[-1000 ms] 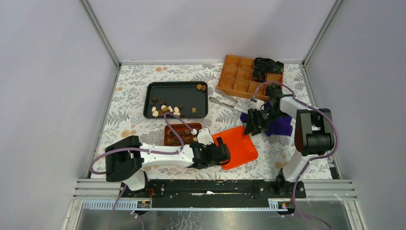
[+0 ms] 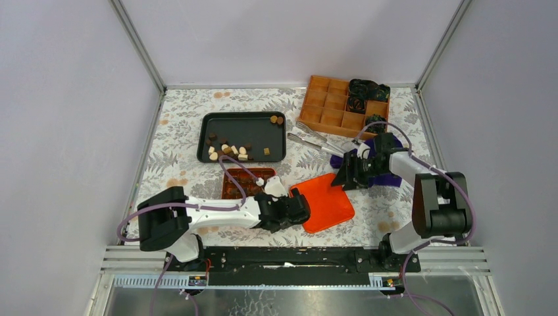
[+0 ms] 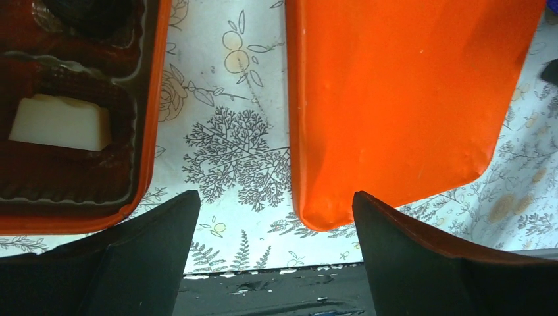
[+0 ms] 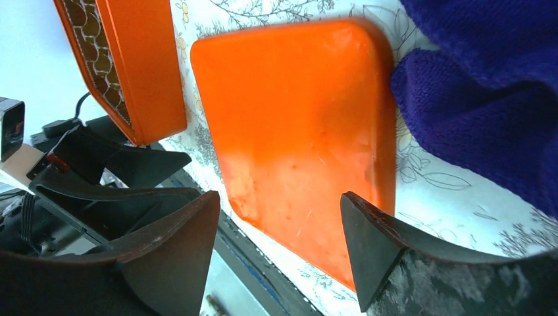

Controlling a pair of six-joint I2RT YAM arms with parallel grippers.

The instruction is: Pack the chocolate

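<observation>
The chocolate box point(image 2: 233, 178) sits at the front left, partly under my left arm; the left wrist view shows a white chocolate point(image 3: 59, 122) in a compartment. Beside it lies the orange lid point(image 2: 326, 204). My left gripper hangs open over the gap between box and lid, nothing between its fingers. My right gripper is open above the lid's right part, also empty. Behind the box, a black tray point(image 2: 243, 128) holds loose dark, tan and white chocolates.
A wooden divided tray point(image 2: 322, 99) with dark coiled items stands at back right. A pair of metal tongs point(image 2: 306, 141) lies before it. A purple cloth point(image 4: 480, 118) is under and beside the right gripper.
Over the last second the left arm has shifted slightly left. The right arm's body has swung rightward and toward the front, its gripper moving little.
</observation>
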